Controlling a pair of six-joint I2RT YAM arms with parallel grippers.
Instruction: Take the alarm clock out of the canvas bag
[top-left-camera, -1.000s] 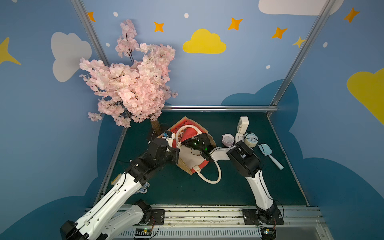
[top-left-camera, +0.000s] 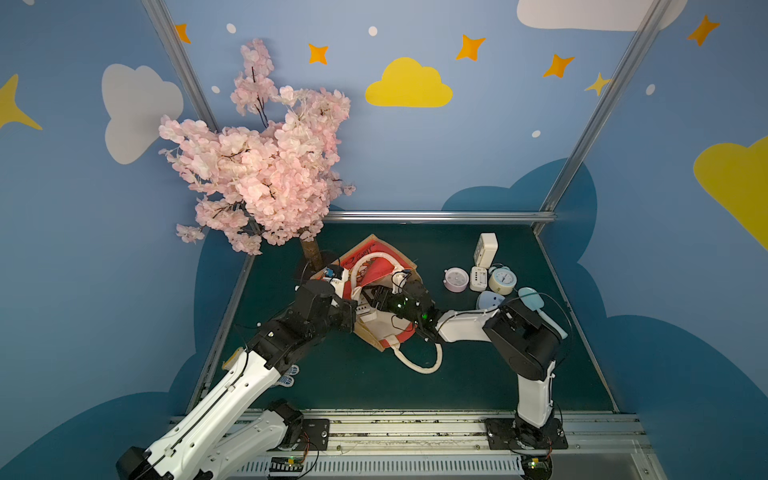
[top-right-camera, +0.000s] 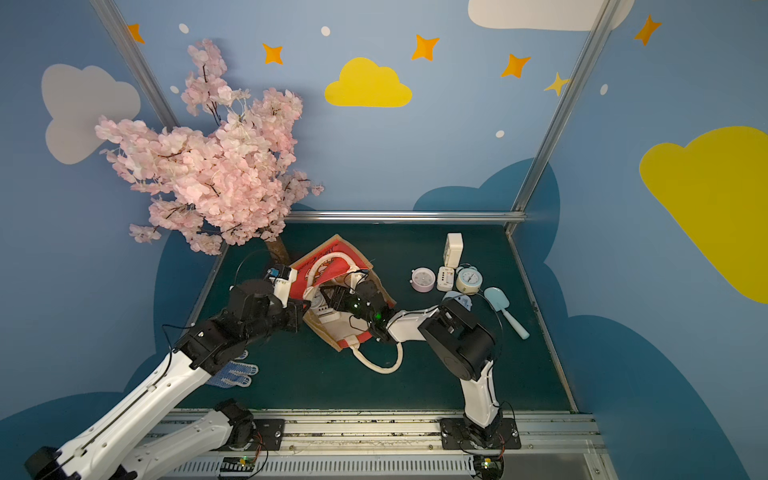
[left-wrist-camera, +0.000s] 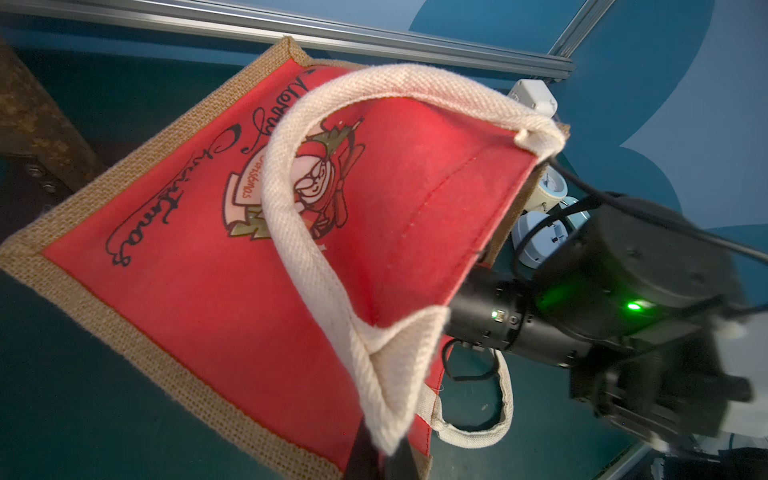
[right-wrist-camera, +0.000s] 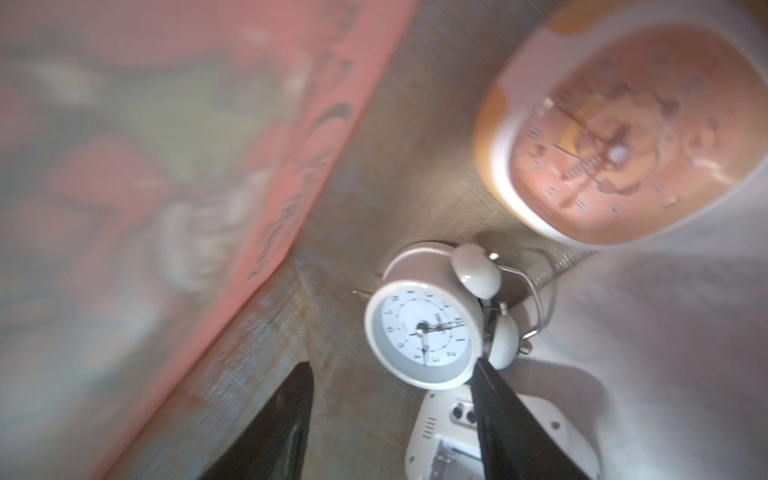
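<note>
A red canvas bag (left-wrist-camera: 184, 312) with burlap edges lies on its side, open towards the right. My left gripper is shut at its upper rim, by the base of a white rope handle (left-wrist-camera: 280, 208). My right gripper reaches into the bag, fingers open and empty. In the right wrist view, a white twin-bell alarm clock (right-wrist-camera: 420, 320) lies inside, just beyond the fingertips, between a larger orange-faced clock (right-wrist-camera: 616, 136) and a white device (right-wrist-camera: 432, 432).
Outside, right of the bag, stand a pink round clock (top-left-camera: 455, 280), white devices (top-left-camera: 485, 249), a cream clock (top-left-camera: 502, 281) and a light-blue brush-like tool (top-left-camera: 544, 316). A blossom tree (top-left-camera: 256, 176) stands back left; a glove (top-right-camera: 232, 369) lies front left.
My right arm has shifted towards the front and right, its wrist slightly lower in the top view. The left arm is nearly still at the bag's rim.
</note>
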